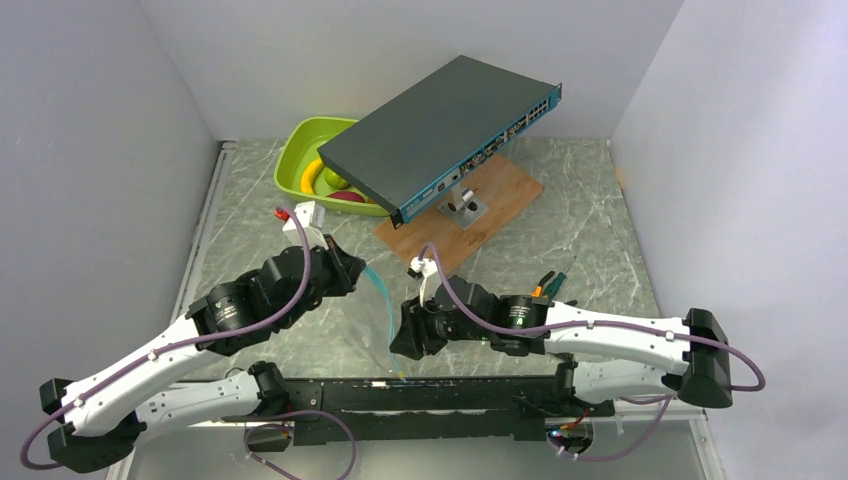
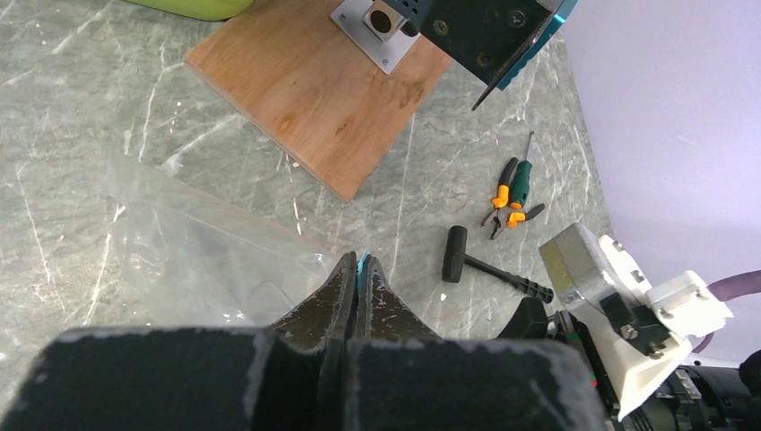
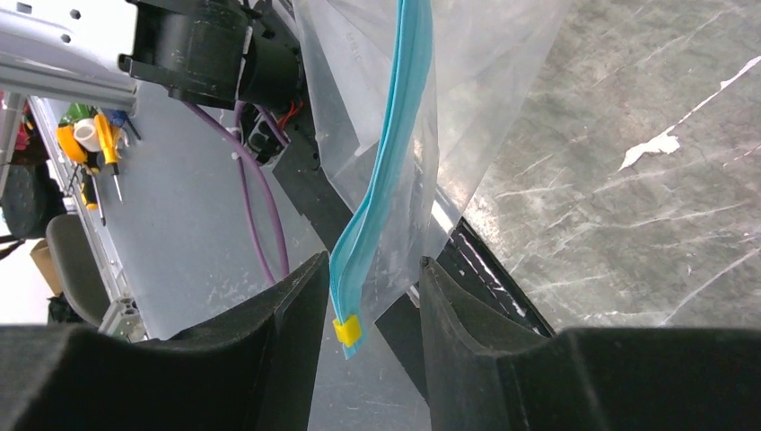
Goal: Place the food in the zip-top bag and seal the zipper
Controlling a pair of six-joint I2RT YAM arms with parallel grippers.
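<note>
A clear zip top bag (image 1: 367,318) hangs between my arms with its blue zipper strip (image 3: 395,135) running down to a yellow slider (image 3: 348,330). My left gripper is shut on the upper end of the strip; a bit of blue shows between its tips. My right gripper is part open, with the lower end of the strip in the gap, nearer the left finger (image 3: 301,310). No grip on it shows. A banana (image 1: 312,177), a green fruit (image 1: 336,178) and a dark red item (image 1: 347,196) lie in the green bin (image 1: 290,160). No food shows in the bag.
A large network switch (image 1: 440,130) on a wooden board (image 1: 515,185) overhangs part of the bin. To the right lie a black hammer (image 2: 456,254), pliers (image 2: 504,193) and a screwdriver (image 2: 520,184). The dark front edge (image 1: 400,395) runs below the bag.
</note>
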